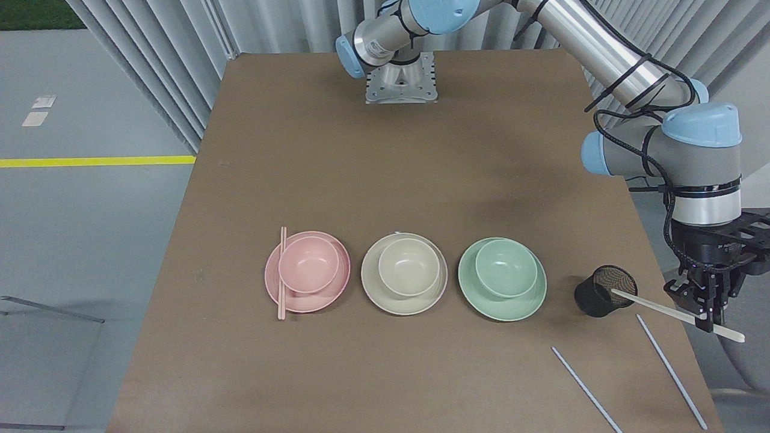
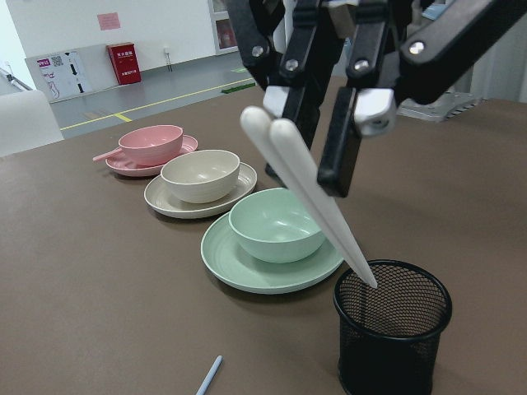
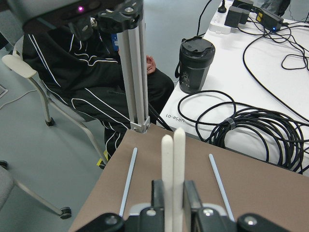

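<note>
My gripper (image 1: 704,321) is shut on a pair of white chopsticks (image 2: 317,193), held slanting at the table's right side, their lower ends over the black mesh cup (image 2: 387,346). In the wrist view the chopsticks (image 3: 172,179) point forward from between the fingers. A pink bowl (image 1: 308,263) on its plate, with pink chopsticks (image 1: 282,303) across the plate's left side, a cream bowl (image 1: 408,266) on its plate and a green bowl (image 1: 505,267) on its plate stand in a row left of the cup.
Two pale rods (image 1: 588,393) lie near the table's front right. The back of the brown table (image 1: 397,159) is clear. Beside the table, the wrist view shows a seated person (image 3: 87,82) and a white desk (image 3: 256,63) with coiled cables.
</note>
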